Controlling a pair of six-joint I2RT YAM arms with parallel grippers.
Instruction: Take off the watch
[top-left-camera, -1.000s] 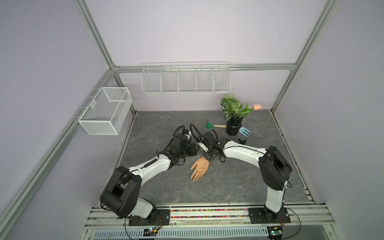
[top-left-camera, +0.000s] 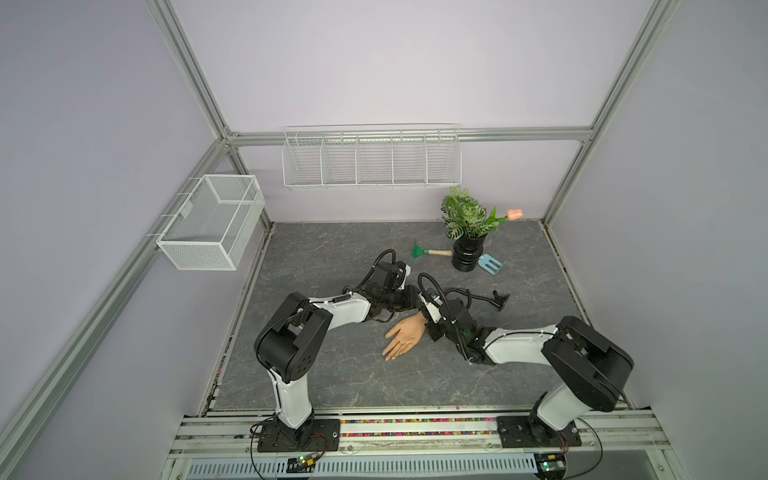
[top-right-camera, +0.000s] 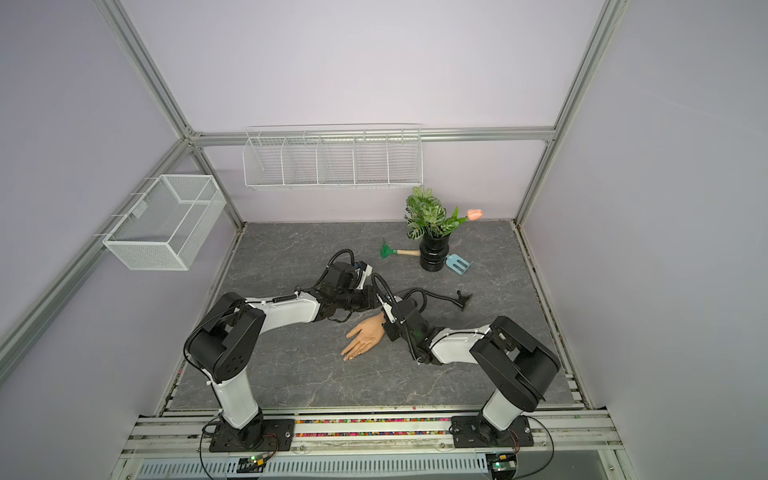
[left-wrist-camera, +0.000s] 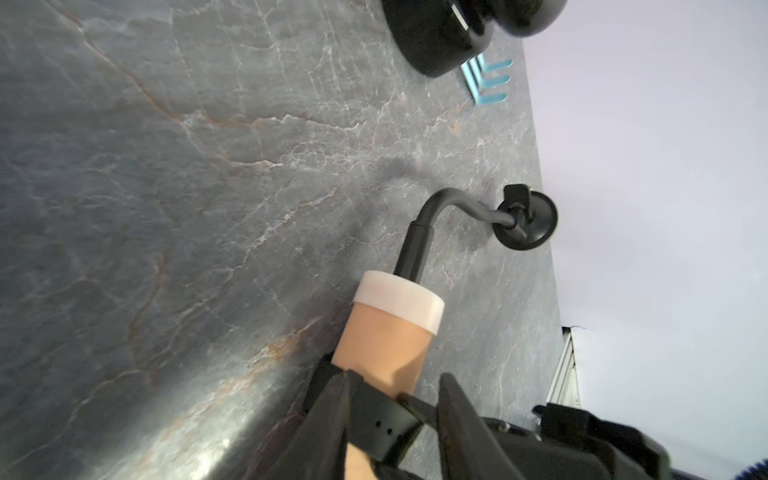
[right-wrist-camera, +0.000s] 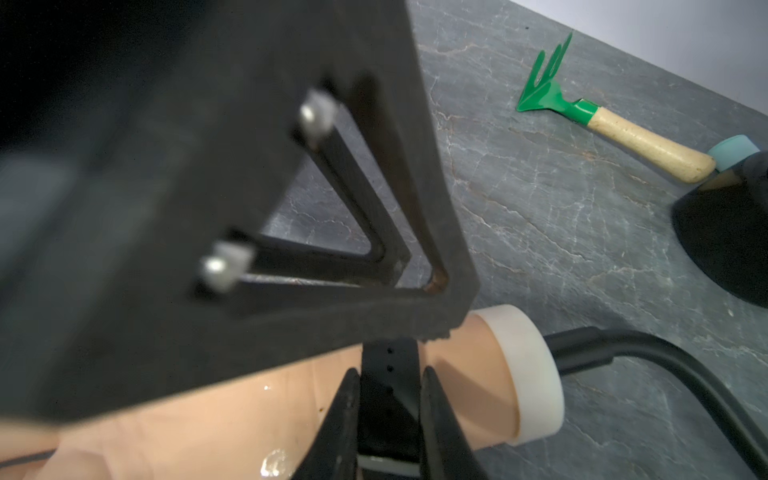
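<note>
A model hand (top-left-camera: 406, 333) lies on the grey table, fingers toward the front left. Around its wrist goes the black watch strap (left-wrist-camera: 372, 416), a row of small holes showing in it; the dial cannot be made out. My left gripper is over the wrist from the left, its fingers apart, with part of the strap showing between and beyond them. From the right, my right gripper has its fingertips close on both sides of the strap; whether they press on it is unclear. The left gripper's dark frame looms large in the right wrist view.
A black bent stem (left-wrist-camera: 448, 196) runs from the forearm's white end to a suction foot (left-wrist-camera: 528, 217). Behind stand a black plant pot (top-left-camera: 465, 254), a green hand rake (right-wrist-camera: 552, 96) and a blue fork (top-left-camera: 490, 264). The two grippers are very close together.
Both arms have moved: the left gripper has shifted right toward the wrist, and the right arm has swung to the front and to the right. The model hand has shifted slightly right.
</note>
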